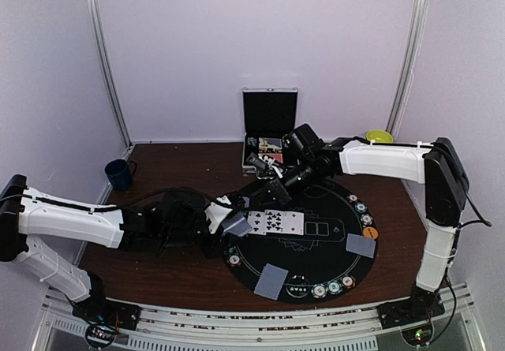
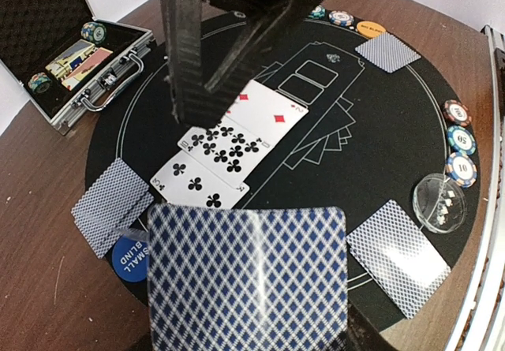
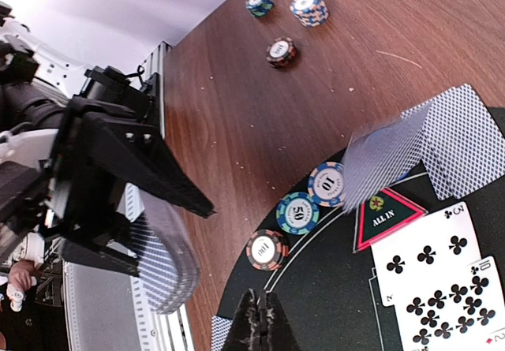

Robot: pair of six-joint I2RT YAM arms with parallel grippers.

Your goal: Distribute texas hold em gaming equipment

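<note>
A deck of blue-backed cards (image 2: 248,280) is gripped in my left gripper, over the left part of the poker mat. My right gripper is shut with nothing between its fingers, just beside the deck. One loose card (image 3: 387,150), blurred, hangs tilted in the air clear of both grippers, above the small blind button (image 2: 131,258). Face-up cards, including the three of clubs (image 3: 424,252), lie overlapping on the mat. Face-down cards rest at the left (image 2: 110,201), front (image 1: 271,281) and right (image 1: 360,244) of the mat.
An open chip case (image 1: 271,114) stands at the back. Chips (image 1: 319,290) and a clear disc with white card-suit marks (image 2: 439,203) line the mat's front rim. The all-in marker (image 3: 387,217) lies by the face-up cards. A blue mug (image 1: 119,174) stands at far left; a yellow bowl (image 1: 379,136) at back right.
</note>
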